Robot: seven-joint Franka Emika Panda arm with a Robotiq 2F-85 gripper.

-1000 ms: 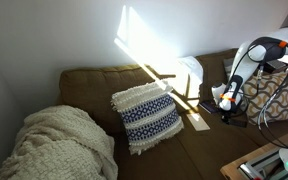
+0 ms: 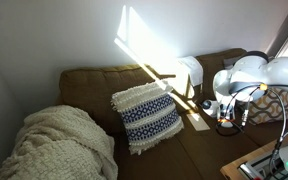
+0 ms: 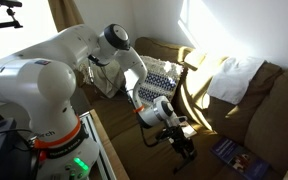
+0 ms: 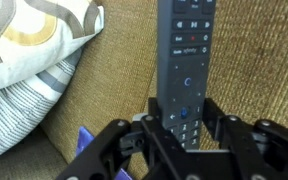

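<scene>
A long dark remote control (image 4: 187, 62) with rows of small buttons fills the middle of the wrist view. My gripper is shut on it near one end, with a black finger (image 4: 152, 108) against its side. Beneath the remote is brown sofa fabric; how far above the fabric it sits, I cannot tell. In the second exterior view my gripper (image 3: 187, 150) is low over the seat. The first exterior view shows the gripper (image 2: 225, 126) at the right part of the sofa, its grasp too small to make out.
A patterned pillow (image 4: 29, 50) lies close beside the gripper. A dark blue book-like item (image 3: 240, 158) rests on the seat. The blue-and-white pillow (image 2: 150, 115) and cream blanket (image 2: 59, 145) are farther left. Brown seat (image 2: 159, 165) in front of the pillow is clear.
The arm has shifted in the first exterior view: its white links now sit lower and cover more of the patterned pillow at right.
</scene>
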